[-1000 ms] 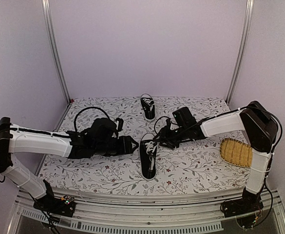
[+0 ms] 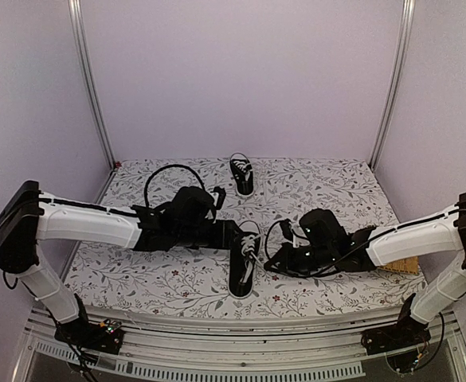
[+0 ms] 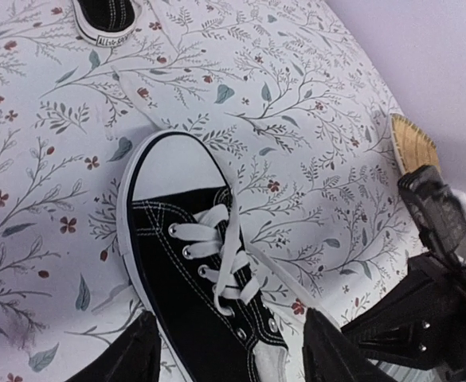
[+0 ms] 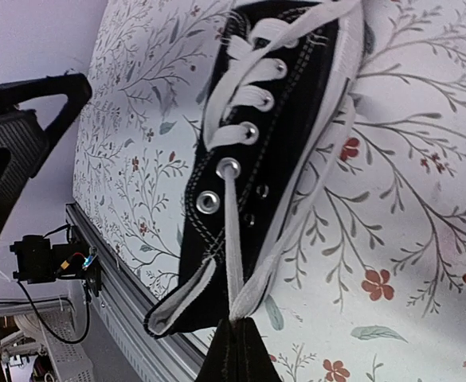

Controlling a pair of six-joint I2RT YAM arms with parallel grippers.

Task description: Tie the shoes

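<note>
A black shoe with a white toe cap (image 3: 177, 171) lies on the patterned mat, with white laces (image 3: 231, 247) across its front. In the right wrist view, my right gripper is shut on a white lace (image 4: 233, 239), which runs taut from an eyelet to its fingertips. From above, the right gripper (image 2: 269, 266) stands just right of the shoe (image 2: 241, 274). My left gripper hangs part open over the shoe's upper, its fingers apart with no lace visibly held. A second black shoe (image 2: 243, 177) stands farther back.
A woven tan basket (image 2: 400, 265) sits at the right, partly hidden behind the right arm. The left gripper's black body (image 4: 17, 151) is close by in the right wrist view. The mat (image 2: 137, 286) is clear on the left.
My right gripper has moved toward the front edge, from beside the shoe's upper front to beside its middle. My left gripper has moved right, over the shoe. The far shoe has not moved.
</note>
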